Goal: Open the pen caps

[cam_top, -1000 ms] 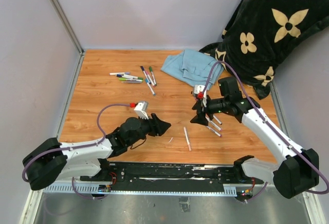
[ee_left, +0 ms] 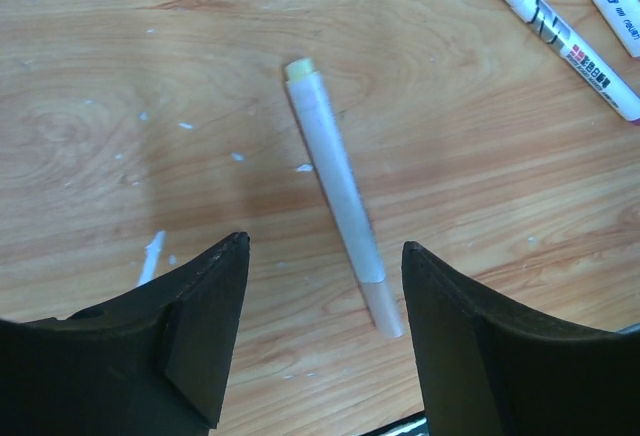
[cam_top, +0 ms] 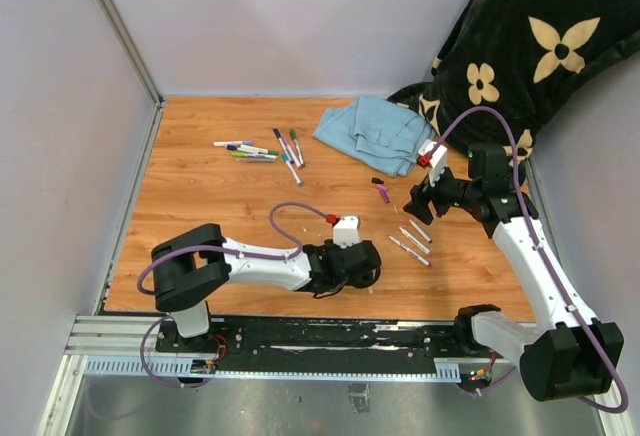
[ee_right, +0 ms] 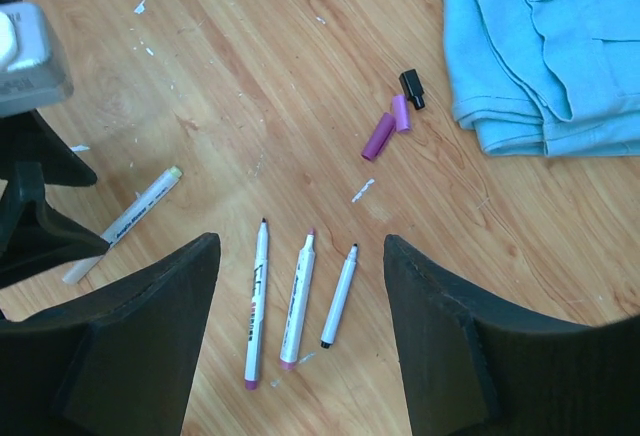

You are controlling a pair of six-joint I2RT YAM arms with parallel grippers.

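Note:
A white capped pen with a pale yellow tip (ee_left: 335, 171) lies alone on the table; in the left wrist view its lower end is between and beyond my left gripper's (ee_left: 322, 246) open fingers, untouched. From above, my left gripper (cam_top: 372, 266) mostly covers this pen. Three slim white pens lie side by side: one dark-tipped (ee_right: 257, 306), one pink-tipped (ee_right: 298, 301) and a shorter dark-tipped one (ee_right: 340, 296). Over them stands my right gripper, its fingers apart and empty. Loose caps, a black one (ee_right: 412, 88) and purple ones (ee_right: 379, 136), lie near the cloth.
A folded blue cloth (cam_top: 375, 134) lies at the back right. Several coloured pens (cam_top: 252, 152) are grouped at the back left. A dark flowered cushion (cam_top: 540, 46) leans behind my right arm. The table's front left is clear.
My left gripper has swung right from the left-middle of the table to over the lone pen. The right gripper has shifted right, away from that pen and towards the slim ones.

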